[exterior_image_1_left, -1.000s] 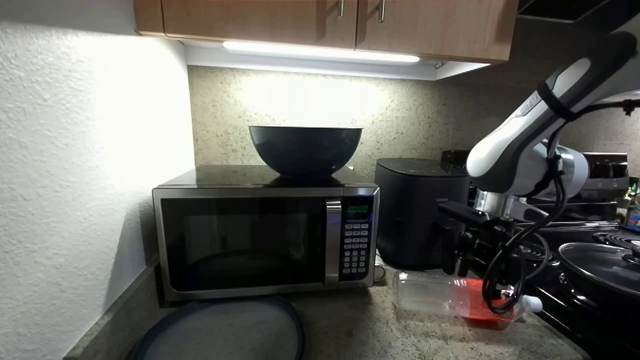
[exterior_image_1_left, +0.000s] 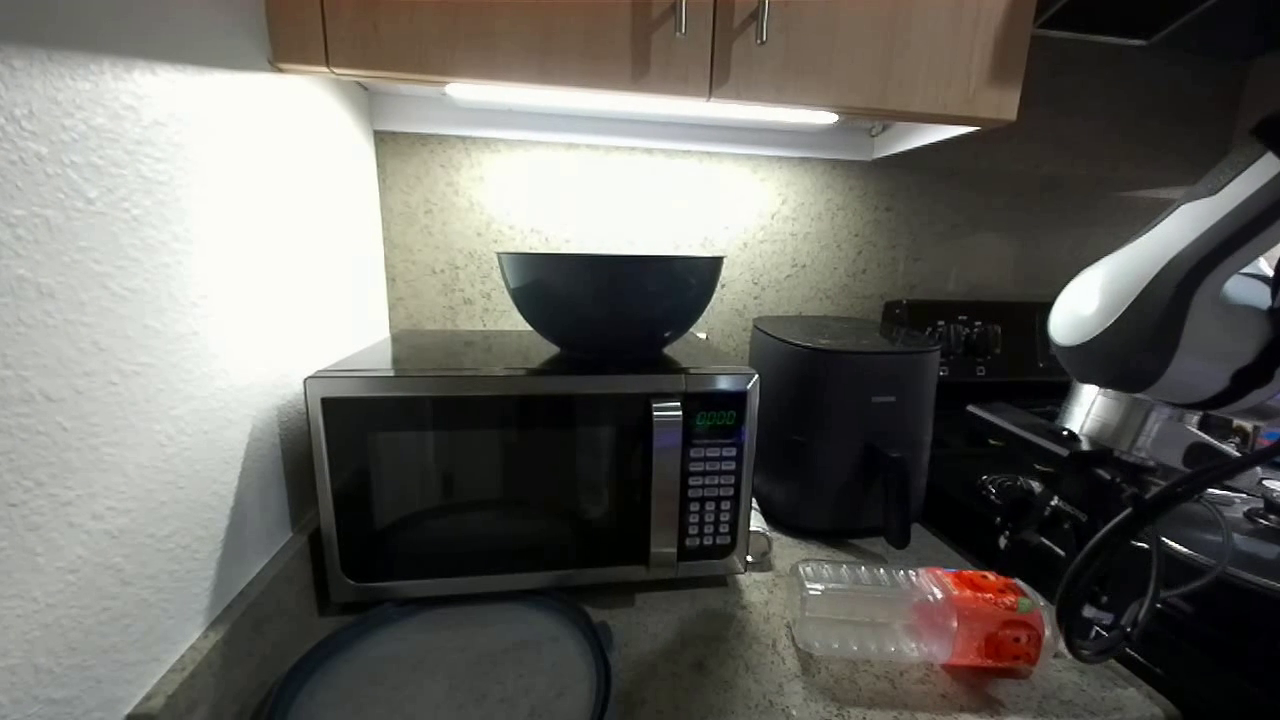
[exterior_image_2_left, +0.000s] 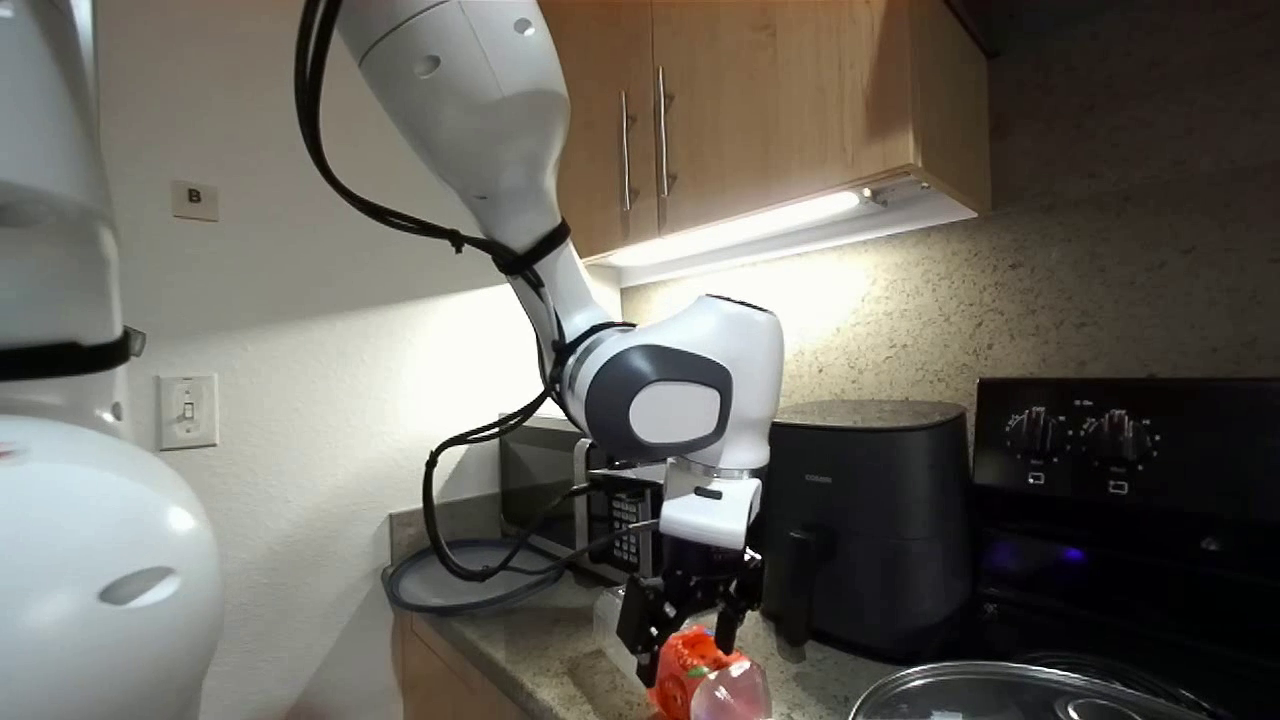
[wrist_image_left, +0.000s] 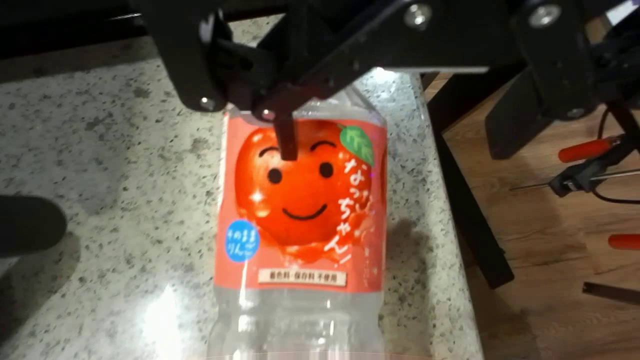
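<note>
A clear plastic bottle (exterior_image_1_left: 858, 612) with a red-orange label (exterior_image_1_left: 993, 622) lies on its side on the counter, in front of the air fryer. Seen from the wrist, the bottle's label (wrist_image_left: 303, 210) faces up, showing a smiling apple. In exterior view 2 my gripper (exterior_image_2_left: 687, 658) hangs low over the label end of the bottle (exterior_image_2_left: 734, 694), its fingers spread apart. One dark finger (wrist_image_left: 288, 141) overlaps the label in the wrist view, while the other finger (wrist_image_left: 499, 135) appears beyond the counter's edge. Nothing is clamped between them. Whether either finger touches the bottle is unclear.
Behind the bottle stand a microwave (exterior_image_1_left: 504, 480) with a dark bowl (exterior_image_1_left: 612, 300) on top and a black air fryer (exterior_image_1_left: 846, 420). A round lid (exterior_image_1_left: 444, 660) lies at front left. A glass pan lid (exterior_image_2_left: 1020, 696) sits right of the bottle. The counter edge (wrist_image_left: 447, 216) is close.
My arm has shifted right in exterior view 1, uncovering the bottle's label.
</note>
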